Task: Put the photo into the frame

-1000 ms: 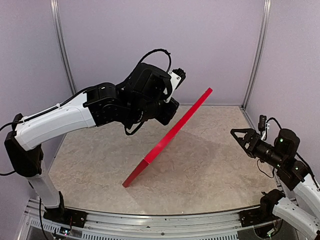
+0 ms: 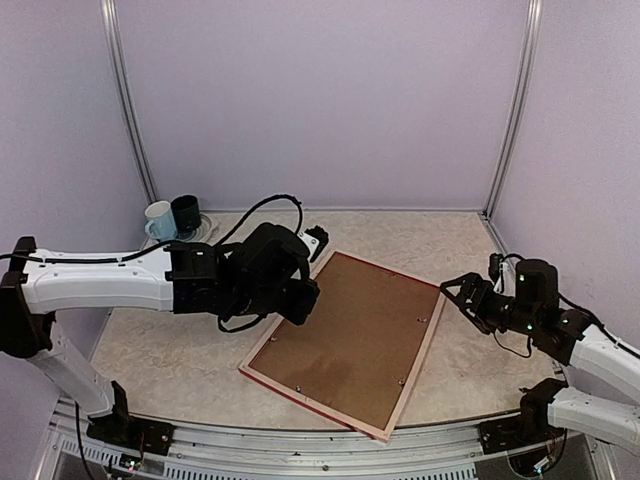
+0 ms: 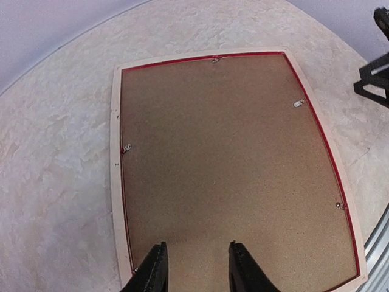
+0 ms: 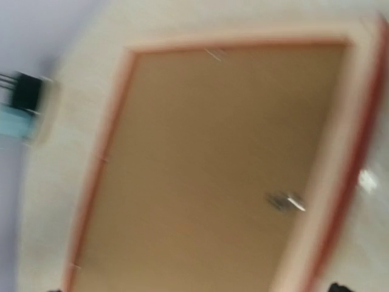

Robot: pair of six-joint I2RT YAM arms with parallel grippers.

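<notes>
The frame [image 2: 350,340] lies flat on the table, showing its brown backing board [image 3: 225,158] and small metal clips along a red-lined pale rim. My left gripper is over the frame's back-left edge, its fingers apart with nothing between them. My right gripper [image 2: 460,300] stands open beside the frame's right corner; in the blurred right wrist view the board [image 4: 200,158] fills the middle. No photo is discernible in these views.
A light blue mug [image 2: 160,222] and a black cup [image 2: 186,213] stand at the back left behind my left arm. Bare table surrounds the frame, with walls at the back and sides.
The frame has gone from tilted up, red edge showing, to lying flat. My left arm has moved down and left, revealing the mugs; the right arm has shifted slightly.
</notes>
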